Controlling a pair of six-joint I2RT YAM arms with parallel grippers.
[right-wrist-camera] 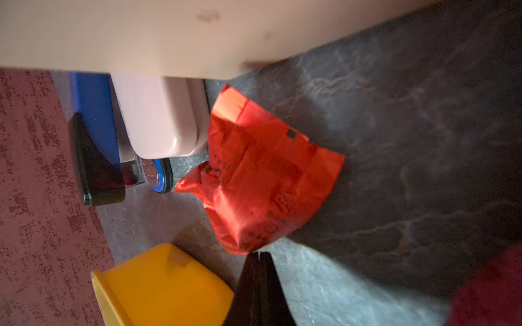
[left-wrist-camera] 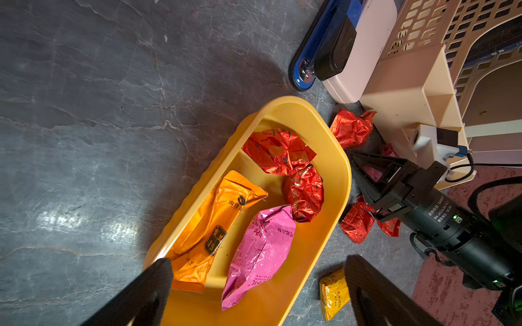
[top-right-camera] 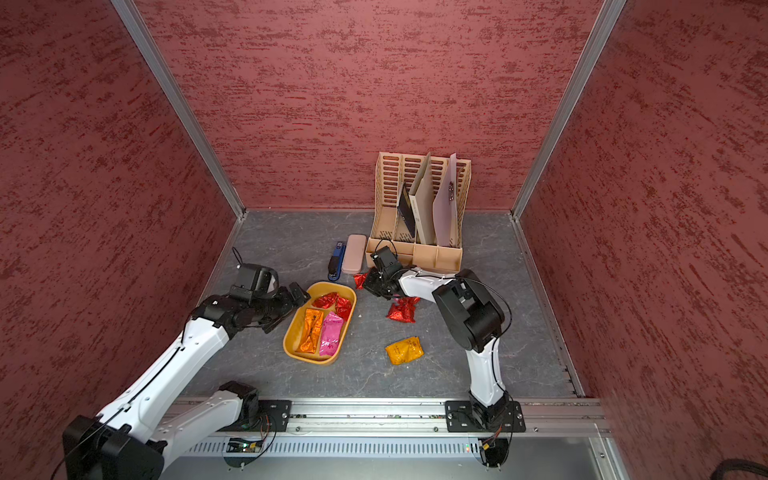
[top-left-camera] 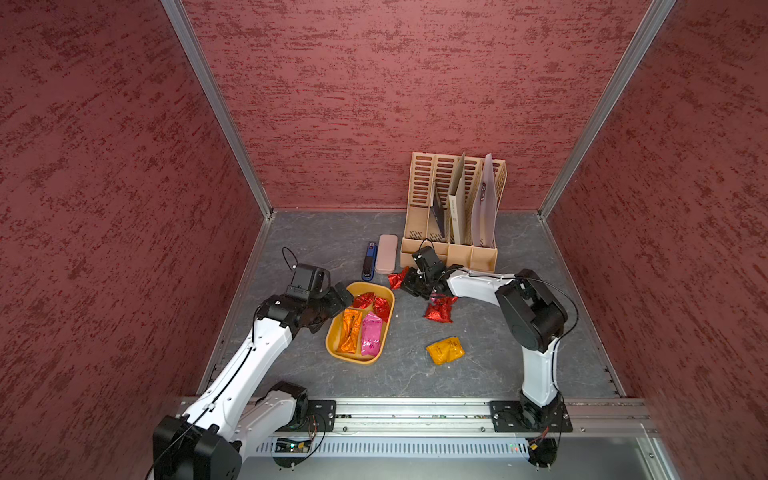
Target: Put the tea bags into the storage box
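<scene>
In the right wrist view a crumpled red tea bag (right-wrist-camera: 266, 179) lies on the grey table, just beyond the closed tips of my right gripper; nothing is held between them. The yellow storage box (left-wrist-camera: 341, 163) contains an orange tea bag (left-wrist-camera: 214, 228), a pink one (left-wrist-camera: 260, 252) and red ones (left-wrist-camera: 278, 152). My left gripper is open over the box, its two fingers wide apart. Another red tea bag (top-left-camera: 438, 310) and a gold tea bag (top-left-camera: 445, 350) lie on the table to the right. Part of a pink tea bag (left-wrist-camera: 373, 171) shows behind the right gripper.
A tan file rack (top-left-camera: 413, 228) stands close behind the right gripper. Beside it are a pink case (top-left-camera: 386, 253) and a blue stapler (top-left-camera: 369, 261). Bare table (top-left-camera: 496, 368) lies towards the front right.
</scene>
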